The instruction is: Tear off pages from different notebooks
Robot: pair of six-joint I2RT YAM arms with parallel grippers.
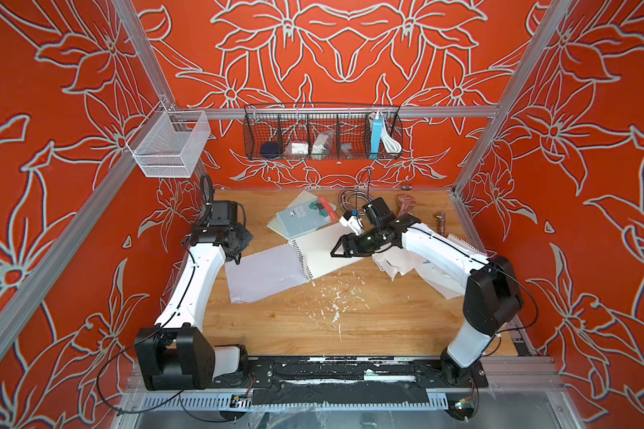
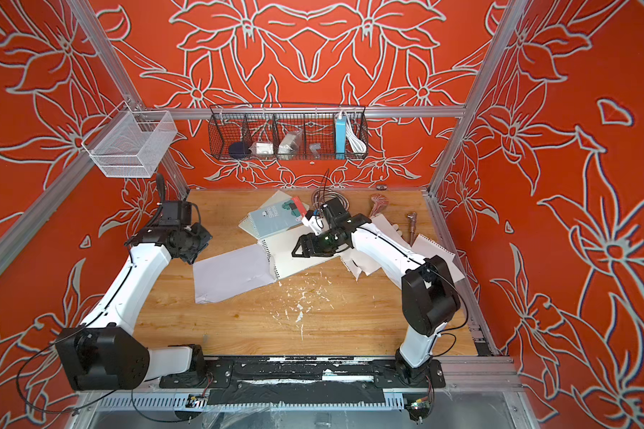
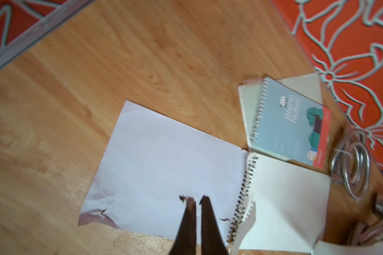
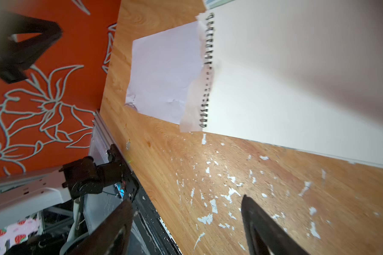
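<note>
An open spiral notebook with blank white pages (image 1: 320,259) lies mid-table, a loose lilac-white sheet (image 1: 263,275) to its left, its lower corner creased. Behind lie a blue-grey Steno Notes notebook (image 3: 287,121) and a pale notebook (image 1: 277,225) beneath it. My left gripper is raised over the sheet, shut, nothing visible between its fingers. My right gripper hangs over the notebook's near part with its fingers apart and nothing between them.
Torn and loose papers (image 1: 436,279) lie at the right, with a coiled hose (image 3: 351,165) at the back. A wire basket (image 1: 322,132) hangs on the back wall. The front table, strewn with white scraps, is otherwise clear.
</note>
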